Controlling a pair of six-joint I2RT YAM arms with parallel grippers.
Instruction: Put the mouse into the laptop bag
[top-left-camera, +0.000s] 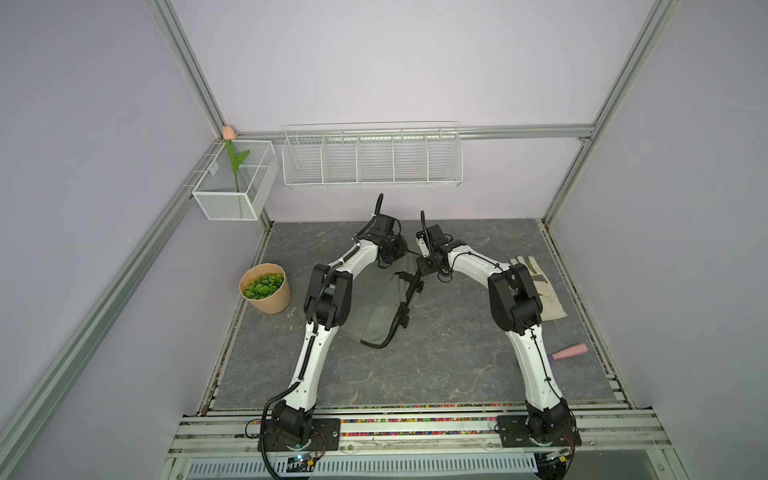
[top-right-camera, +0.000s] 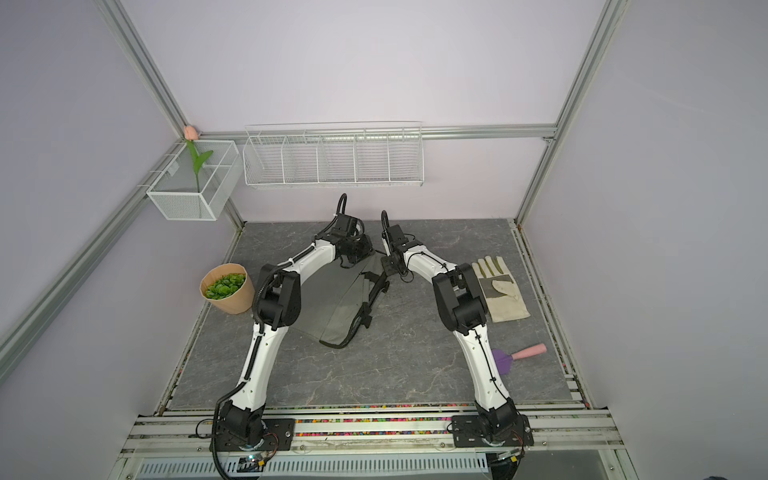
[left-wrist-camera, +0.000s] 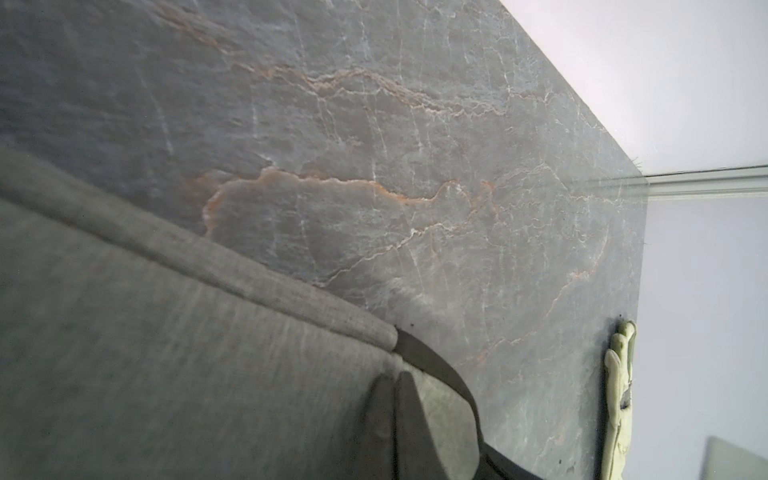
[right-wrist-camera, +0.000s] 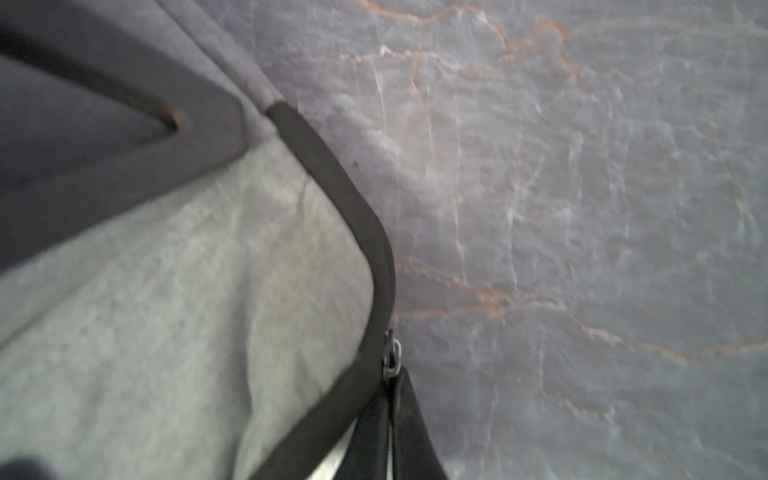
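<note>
The grey laptop bag (top-left-camera: 374, 300) lies slanted on the table, its black-trimmed zipper edge (right-wrist-camera: 376, 256) facing right. At its far end, my left gripper is shut, with its fingertips against the bag near a corner; whether fabric is pinched is unclear. My right gripper is also shut, beside the zipper edge near that same end. A small metal zipper pull (right-wrist-camera: 392, 357) sits right at its fingertips; I cannot tell whether they grip it. No mouse is visible in any view.
On the left stands a tan pot with a green plant (top-left-camera: 267, 288). A pale glove (top-right-camera: 501, 289) and a purple spatula with a pink handle (top-right-camera: 528, 351) lie on the right. White wire baskets (top-left-camera: 373, 157) hang at the back. The front middle of the table is clear.
</note>
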